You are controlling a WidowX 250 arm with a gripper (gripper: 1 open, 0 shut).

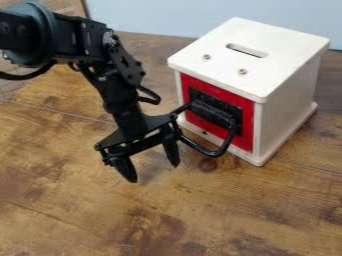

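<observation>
My black gripper (150,160) hangs open just above the wooden floor, its two fingers pointing down with nothing between them. To its right stands a white wooden box (289,110) with a slot and two small fittings on top. Its front has a red panel (245,101) with a black piece mounted on it, and a black bar or tube (217,152) loops out from there toward my wrist; whether it touches the arm I cannot tell.
Bare wooden floor (227,215) fills the foreground and the left side. A pale wall (174,15) runs behind the box.
</observation>
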